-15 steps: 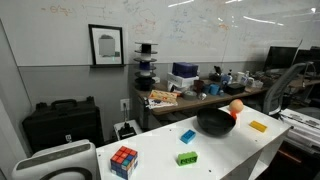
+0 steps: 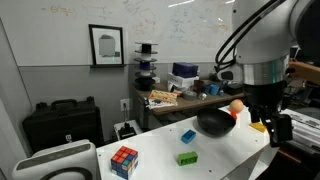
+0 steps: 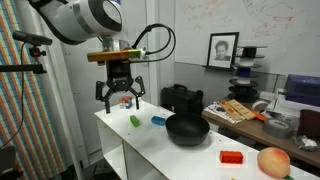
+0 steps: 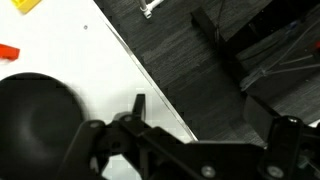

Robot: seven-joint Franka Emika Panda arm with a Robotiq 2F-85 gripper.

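My gripper (image 3: 121, 92) stands open, its fingers spread with nothing between them. It hangs in the air past the near edge of the white table (image 3: 180, 165). In the wrist view the gripper points down over the dark floor, and the table's edge runs diagonally beside it. A black pan (image 2: 214, 122) rests on the table; the wrist view shows part of this pan (image 4: 35, 125) at the left. A green block (image 2: 187, 158), a blue block (image 2: 188, 136) and a multicoloured cube (image 2: 124, 162) lie apart from the gripper.
A red block (image 3: 231, 157) and a peach-coloured ball (image 3: 273, 162) sit to the pan's right. Exterior view 1 also shows a yellow piece (image 2: 258, 127) near the table edge. Behind are a shelf with boxes (image 2: 186, 70) and a black case (image 2: 64, 124). Bare tabletop surrounds the blocks.
One second ago the arm was out of exterior view 1. It was then out of sight in exterior view 1, and now it hangs there, with its gripper in view. The tabletop objects look unmoved.
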